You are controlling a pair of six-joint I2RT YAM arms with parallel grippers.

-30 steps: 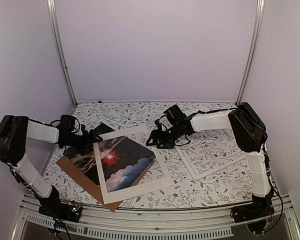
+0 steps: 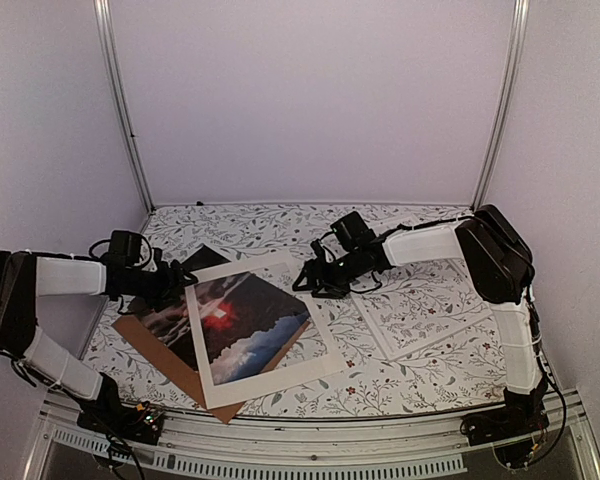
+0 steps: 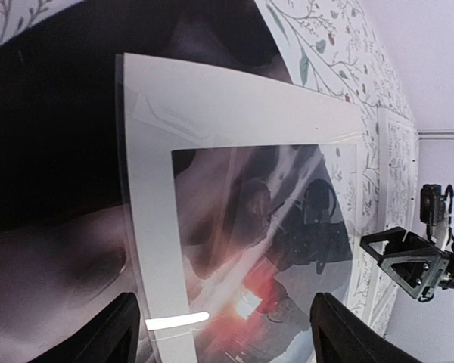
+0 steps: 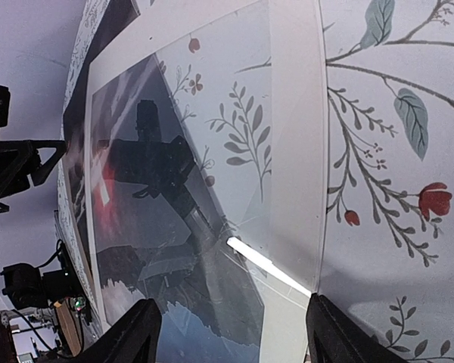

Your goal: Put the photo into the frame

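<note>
A white mat frame with a clear sheet (image 2: 313,370) lies over the photo (image 2: 250,335), which shows dark cloud, red glow and blue sky. Beneath and left of them are a dark print (image 2: 165,330) and brown board (image 2: 155,355). My left gripper (image 2: 177,282) is at the frame's left edge; its fingertips flank the lower view in the left wrist view, and whether they hold anything is unclear. My right gripper (image 2: 315,282) is low at the frame's right edge, fingers apart in the right wrist view, with nothing clearly between them.
Another pale, clear frame (image 2: 410,345) lies on the right, partly under the right arm. The floral table surface (image 2: 250,225) is clear at the back. Walls enclose the sides and back.
My left arm and gripper have shifted slightly toward the left and changed tilt. The right arm and the sheets show no visible movement.
</note>
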